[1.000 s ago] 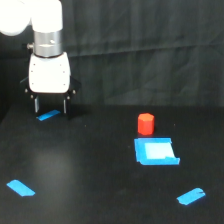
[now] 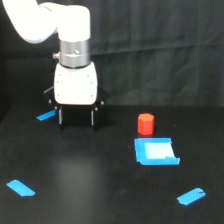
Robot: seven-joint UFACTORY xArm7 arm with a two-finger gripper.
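A small red block (image 2: pixel 146 125) stands on the black table toward the back, right of centre. Just in front of it lies a square with a blue border (image 2: pixel 142 151) and a pale, bright middle. Over the table's back left, well to the left of the block, hangs my gripper (image 2: pixel 76 119), pointing down. Its two dark fingers are spread apart, and nothing shows between them.
Blue tape strips lie flat at the front left (image 2: pixel 20 188), front right (image 2: pixel 191 196) and back left (image 2: pixel 47 115). A dark curtain (image 2: pixel 160 50) closes off the back. The table's centre and front are clear.
My arm and gripper have moved to the right and slightly lower in the view, away from the back-left tape strip. The red block and blue-bordered square have stayed put.
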